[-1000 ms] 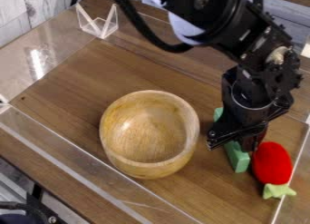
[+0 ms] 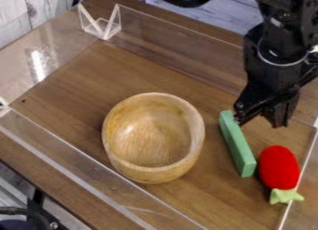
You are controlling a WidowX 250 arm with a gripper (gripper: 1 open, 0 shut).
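Note:
A wooden bowl (image 2: pixel 152 138) stands empty in the middle of the tray floor. Right of it lies a long green block (image 2: pixel 237 142), and beside that a red plush vegetable with a pale green top (image 2: pixel 280 169). My black gripper (image 2: pixel 265 111) hangs above and behind the green block's upper end, at the right of the view. It looks shut, with nothing visible between its fingers.
Clear plastic walls (image 2: pixel 87 192) edge the wooden work surface (image 2: pixel 112 75). A clear plastic piece (image 2: pixel 102 22) is at the upper left. The back and left of the surface are free.
My gripper has risen and moved back, away from the green block, which it was over or on a second ago. The block, bowl and plush look unmoved.

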